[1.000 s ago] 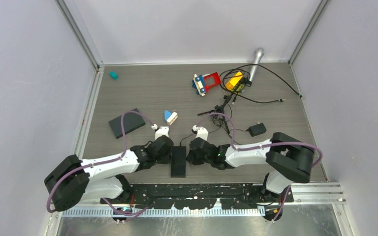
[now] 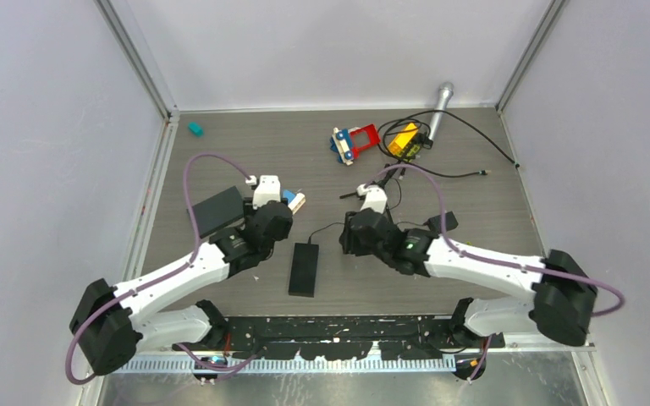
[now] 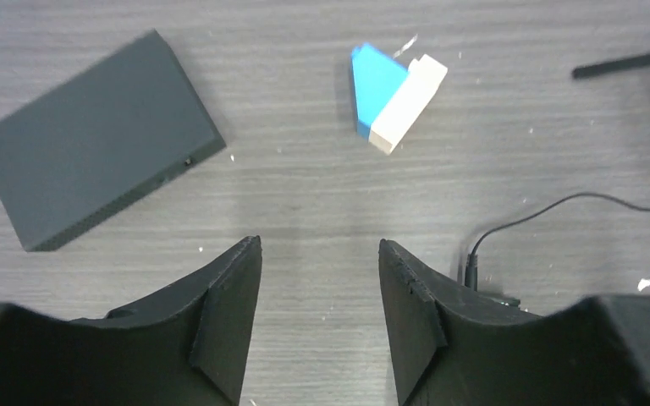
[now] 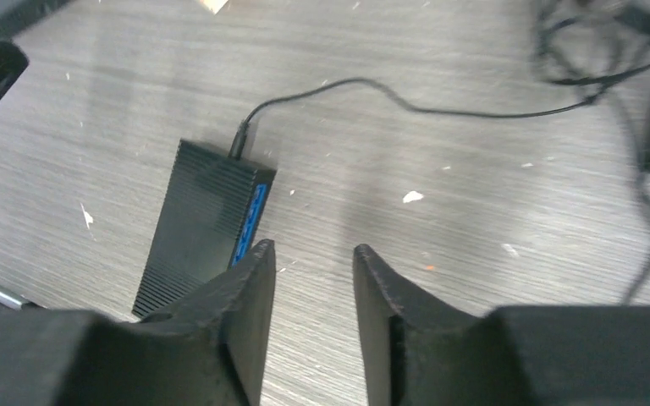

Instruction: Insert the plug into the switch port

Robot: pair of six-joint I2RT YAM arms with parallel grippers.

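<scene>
The switch (image 2: 303,271) is a flat black box on the table between my two arms, with a strip of blue ports on its side in the right wrist view. At its far end the plug (image 4: 239,142) meets the box, its thin black cable (image 4: 351,82) trailing off to the right. My left gripper hangs over bare table left of the switch, part open and empty. To the switch's right, my right gripper also stands part open with only table showing between its fingers. How deep the plug sits cannot be made out.
A dark flat box (image 3: 101,139) lies at the left, near a blue and white block (image 3: 398,97). A toy with a red frame (image 2: 364,138), a yellow block (image 2: 404,139) and tangled cables fill the back right. A black adapter (image 2: 443,222) sits at the right.
Both arms have drawn apart from the switch, the left one going left and away, the right one going right and away. The switch shifted slightly left earlier and now lies still.
</scene>
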